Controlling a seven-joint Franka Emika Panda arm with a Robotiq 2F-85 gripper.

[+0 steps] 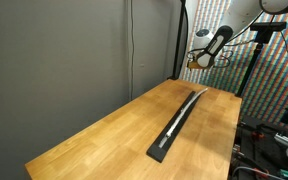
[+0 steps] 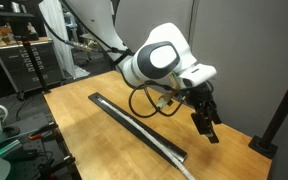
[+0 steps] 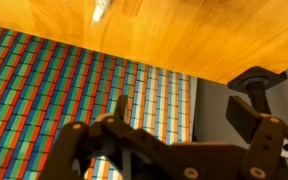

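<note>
A long black board lies on the wooden table, with a thin white strip along it. The strip's near end sticks out past the board in exterior view 2. In exterior view 1 the same board runs towards the far end, where my gripper hangs above the table. My gripper points down beside the strip's end in exterior view 2, apart from it. In the wrist view the open gripper has nothing between its fingers; a white end piece shows at the top.
The wooden table is bare around the board. Past its edge a striped multicoloured cloth shows in the wrist view. A dark post stands by the table's far side. Dark equipment sits at the right.
</note>
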